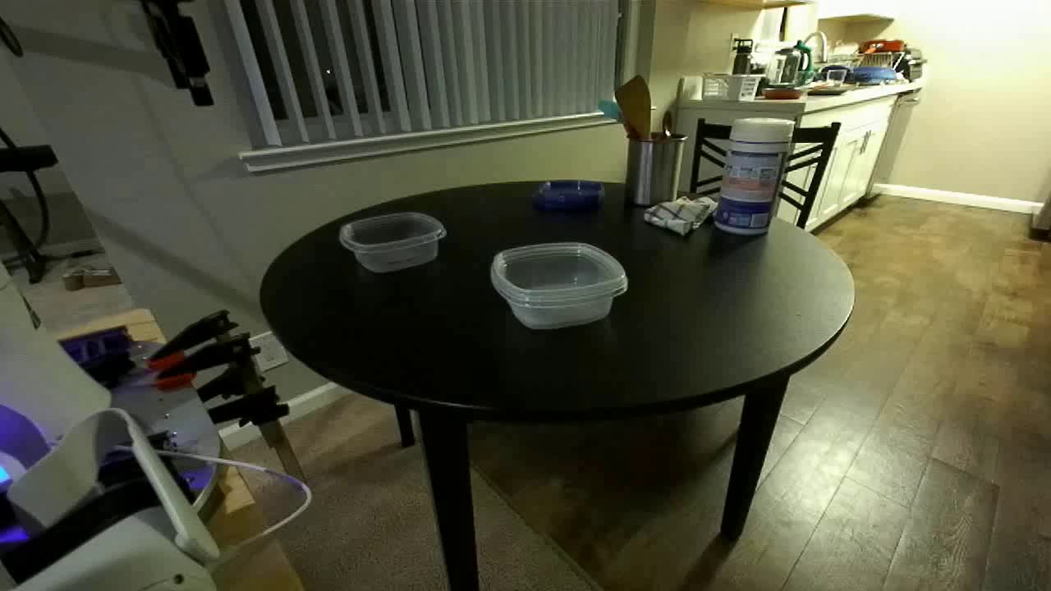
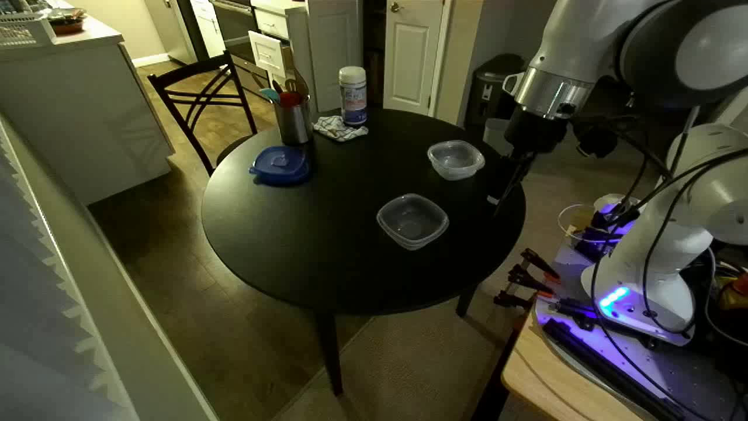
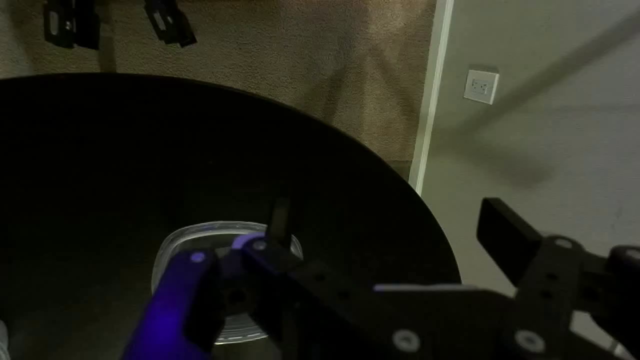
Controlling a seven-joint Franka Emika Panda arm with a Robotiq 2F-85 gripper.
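Observation:
My gripper is open, its two fingers wide apart with nothing between them. In the second exterior view the gripper [image 2: 506, 188] hangs over the table's edge on the robot's side, apart from the containers. One clear plastic container [image 1: 392, 242] is on the window side of the black table [image 1: 394, 345]. Another clear container [image 1: 558, 290], with several rim lines that may be nested tubs, stands nearer the middle. From the wrist, the hand partly hides a clear container [image 3: 165, 255]. A blue lidded container or lid [image 2: 281, 165] lies farther off.
Toward the far side stand a metal utensil holder [image 1: 654, 169], a folded checked cloth [image 1: 680, 213] and a white-capped wipes canister [image 1: 754, 182]. A chair [image 2: 203, 98] is tucked near that edge. Bare tabletop surrounds the clear containers. The wall [image 3: 540, 138] rises beyond the table's edge.

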